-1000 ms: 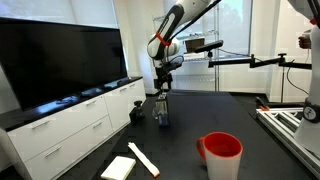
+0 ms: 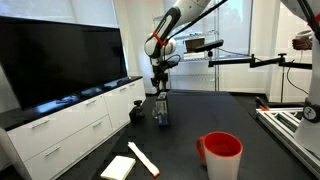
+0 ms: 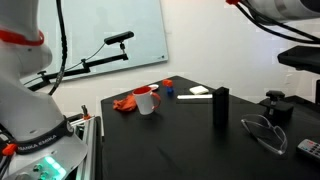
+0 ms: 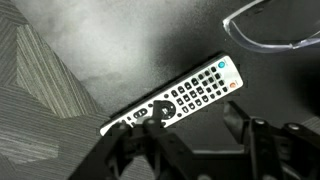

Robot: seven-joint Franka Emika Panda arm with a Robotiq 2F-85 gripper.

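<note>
A white remote control [image 4: 180, 97] with black buttons lies on the dark tabletop in the wrist view, slanting from lower left to upper right. Part of it also shows at the right edge of exterior view 2 as a grey remote [image 3: 309, 149]. My gripper has its dark fingers apart, seen over the lower side of the remote, with no object visibly clamped between them. In exterior view 1 the gripper [image 2: 160, 77] points down at the far end of the table; its gap is too small to judge there.
Clear-framed glasses [image 3: 265, 132] lie near the remote. A black upright box [image 3: 221, 107] stands mid-table, and a white mug with a red inside and handle is at one end. A patterned grey mat [image 4: 32, 100] borders the table in the wrist view. Much of the dark tabletop [image 3: 165, 145] is bare.
The objects on the table have not visibly moved.
</note>
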